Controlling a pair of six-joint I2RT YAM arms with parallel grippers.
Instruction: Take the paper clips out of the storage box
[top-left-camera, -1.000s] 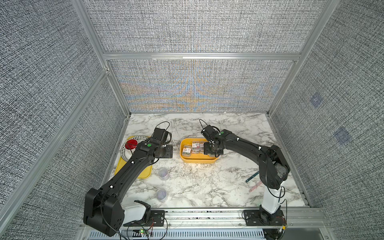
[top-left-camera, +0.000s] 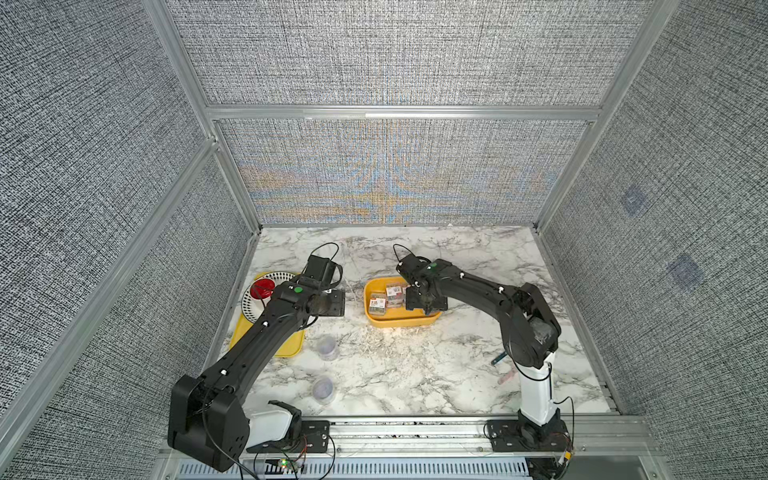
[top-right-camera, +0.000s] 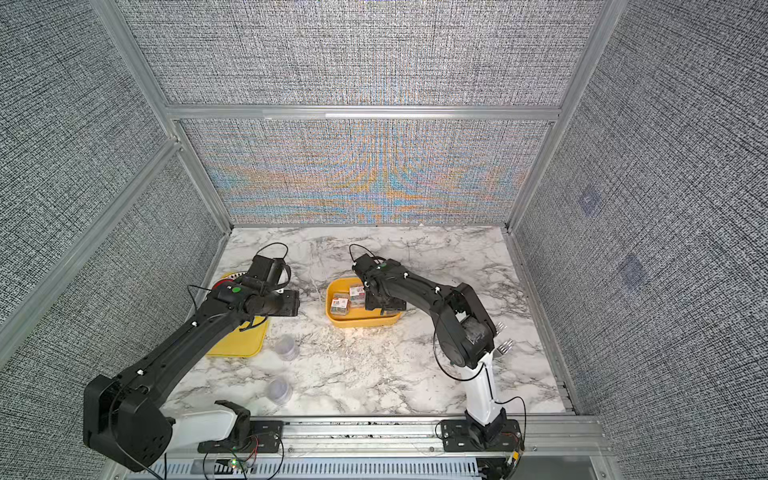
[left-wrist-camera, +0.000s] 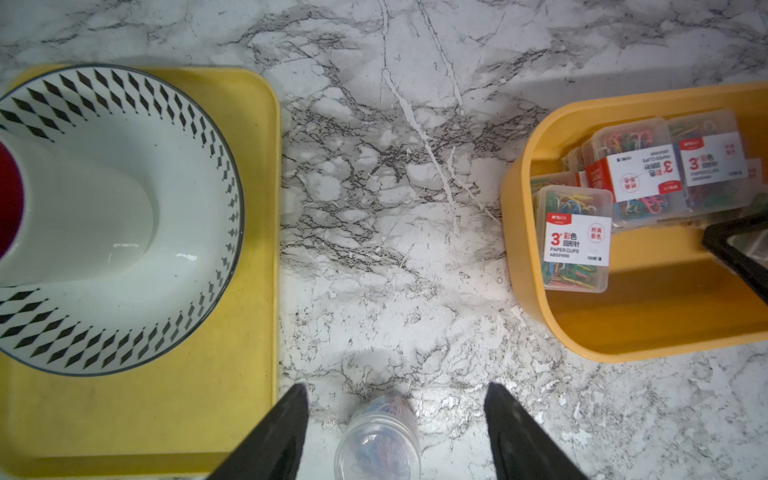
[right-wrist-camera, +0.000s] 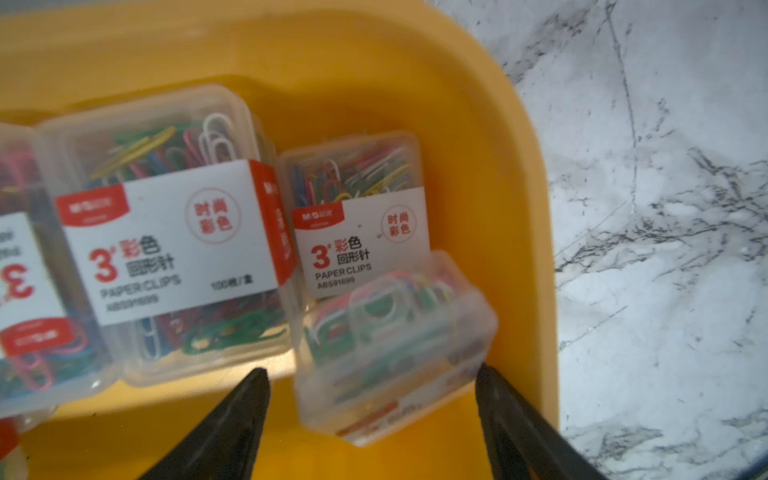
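Several clear paper clip boxes with colourful clips and white labels lie in the orange storage box. My right gripper is down inside the box at its right end, open around a tilted, blurred paper clip box; whether the fingers touch it I cannot tell. My left gripper hovers open left of the storage box, above a clear cup, with nothing seen held.
A yellow tray with a patterned dish and a red item sits at the left. Another clear cup stands at the front. The marble table is otherwise clear in front of the box.
The right arm has shifted slightly left and down in the top left view, and the storage box has shifted slightly right. The left arm looks unchanged.
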